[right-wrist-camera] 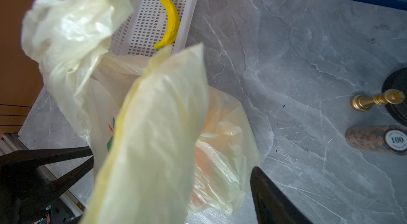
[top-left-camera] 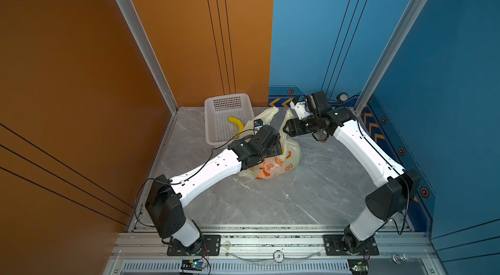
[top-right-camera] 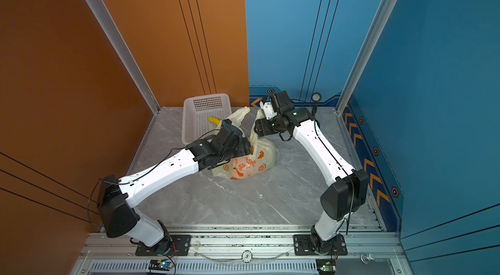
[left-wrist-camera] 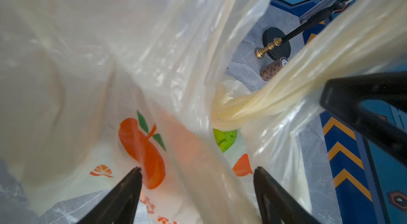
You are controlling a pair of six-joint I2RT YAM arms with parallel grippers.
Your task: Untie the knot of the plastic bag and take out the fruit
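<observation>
The cream plastic bag (top-left-camera: pixel 281 165) with orange fruit prints stands mid-table, its two long handles raised. My left gripper is open, with bag plastic (left-wrist-camera: pixel 182 147) lying between and over its fingers. A green item (left-wrist-camera: pixel 224 138) shows inside the bag in the left wrist view. My right gripper is open at the upright right handle (right-wrist-camera: pixel 156 118), which lies between its fingers and fills the middle of the right wrist view. A yellow banana (right-wrist-camera: pixel 170 24) lies in the white basket (right-wrist-camera: pixel 186 24) behind the bag. The state of the knot in the bag's handles is unclear.
A black stand (left-wrist-camera: pixel 275 33), a brass piece (right-wrist-camera: pixel 361 102) and a stack of chips (right-wrist-camera: pixel 368 138) sit at the back right. Orange and blue walls enclose the table. The front of the table (top-left-camera: pixel 291 202) is clear.
</observation>
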